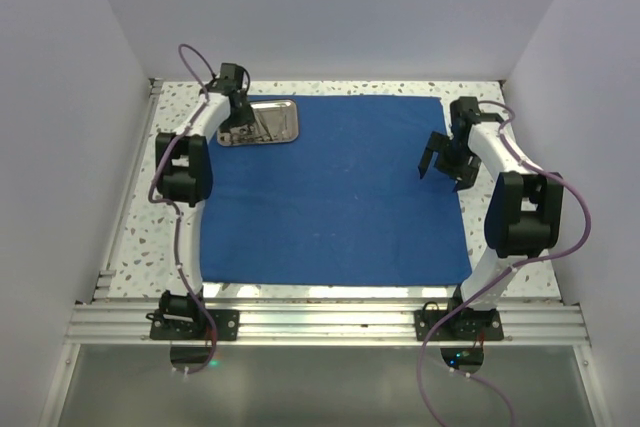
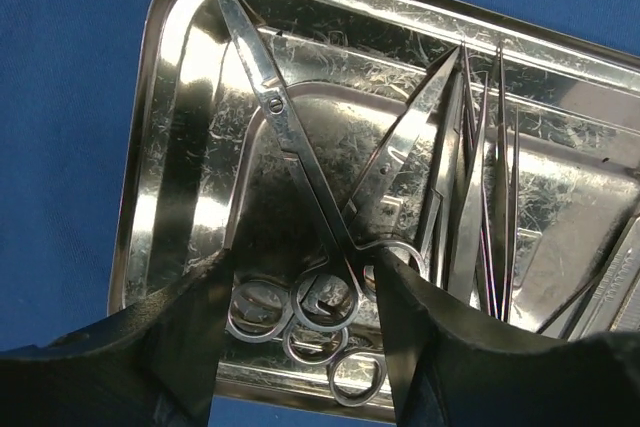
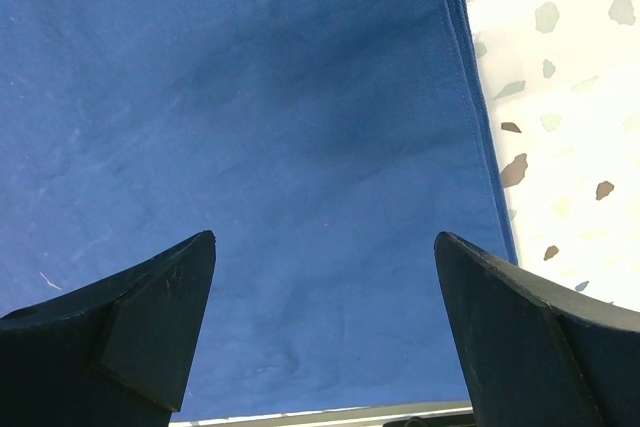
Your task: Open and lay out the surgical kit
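The metal tray [image 1: 283, 134] lies uncovered at the back left of the blue cloth. In the left wrist view, a pair of scissors [image 2: 277, 105] leans diagonally across the tray's left half, its tip near the corner. Other scissors [image 2: 405, 132] lie beside it, and several slim tweezers [image 2: 470, 197] stand to the right. My left gripper is part open above the finger rings, which show between its fingers; no grip on them shows. Over the cloth's right edge, my right gripper is wide open and empty.
The blue cloth [image 1: 335, 197] is spread flat and bare across the middle and front. Speckled table top [image 3: 570, 127] shows along its right side. A ridged metal handle [image 2: 610, 277] lies at the tray's right in the left wrist view.
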